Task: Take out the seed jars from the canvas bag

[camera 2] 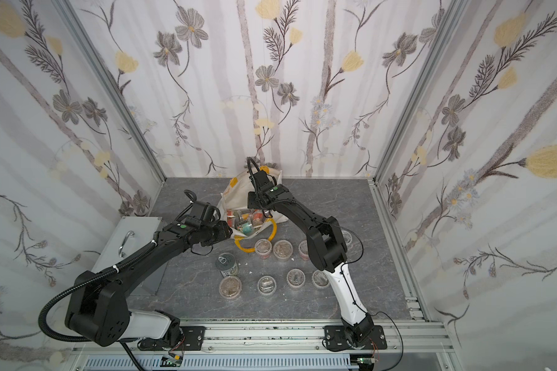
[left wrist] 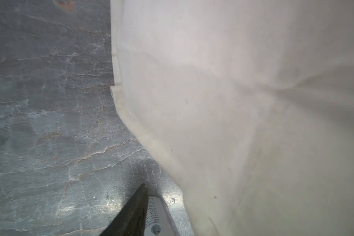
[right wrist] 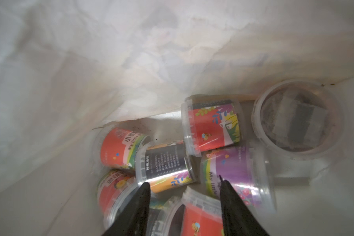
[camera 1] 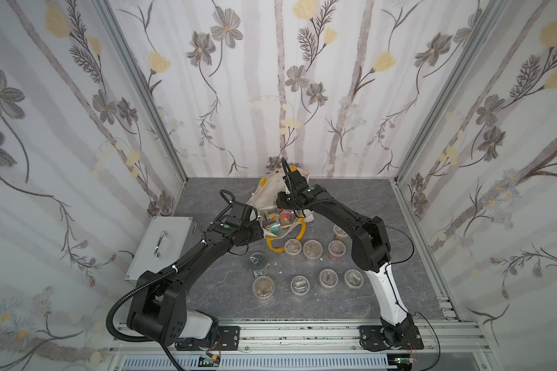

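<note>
The canvas bag [camera 1: 266, 188] with yellow handles lies open at the back centre, holding several seed jars with coloured labels, among them an orange one [right wrist: 165, 165], a purple one [right wrist: 228, 173] and a red one [right wrist: 210, 125]. My right gripper is over the bag's mouth, fingers parted above the jars, nothing clearly held. My left gripper [camera 1: 255, 230] is beside the bag's left side; in its wrist view the cream fabric fills the right, and only one finger shows, so whether the gripper is open or shut is unclear.
Several lidded jars [camera 1: 263, 286] stand in front of the bag. A grey can [camera 2: 226, 264] stands nearer the left arm. A metal box [camera 1: 151, 247] occupies the left. The back corners of the table are clear.
</note>
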